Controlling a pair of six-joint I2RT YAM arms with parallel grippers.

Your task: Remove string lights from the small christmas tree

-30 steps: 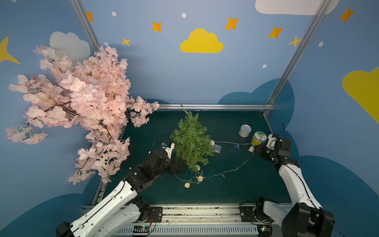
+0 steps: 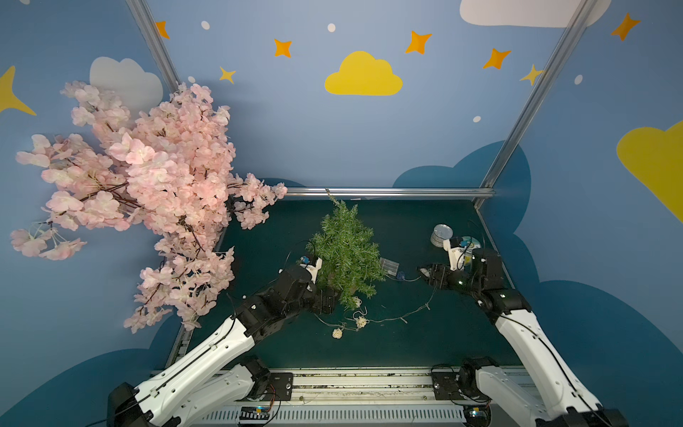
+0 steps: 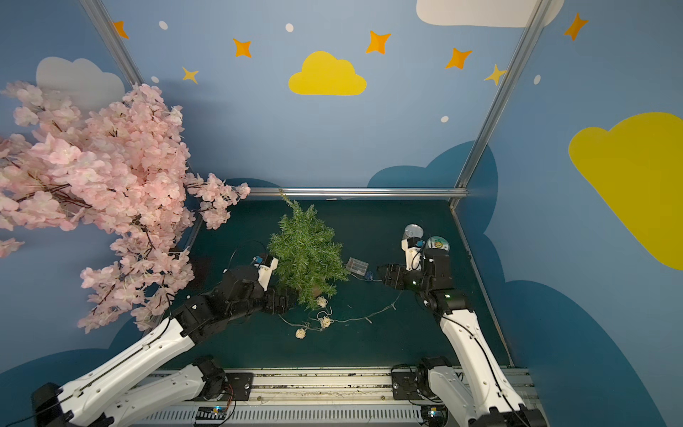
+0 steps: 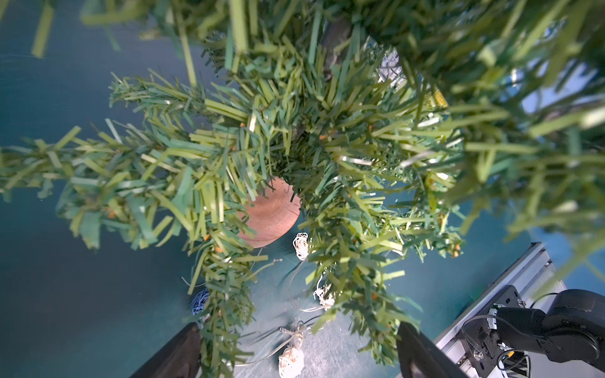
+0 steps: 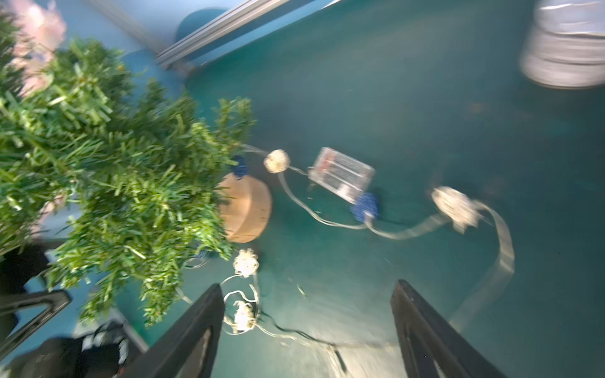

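The small Christmas tree [image 2: 347,249] stands mid-table on a round wooden base [image 5: 245,208]. String lights with pale wicker balls [image 2: 361,321] lie on the green tabletop around it, joined to a clear battery box [image 5: 341,173]; no lights are clearly visible on the branches. My left gripper is open under the branches at the tree's left, with foliage between and over its fingers. My right gripper is open above the table to the right of the tree, over loose wire, holding nothing.
A silver tin [image 2: 441,235] and a yellow-labelled tin [image 3: 437,243] stand at the back right, partly behind my right arm. Pink blossom branches [image 2: 170,178] fill the left side. The front of the table is mostly clear apart from wire.
My right gripper has moved left from beside the tins toward the tree, and the nearby wire has shifted. My left arm has moved slightly.
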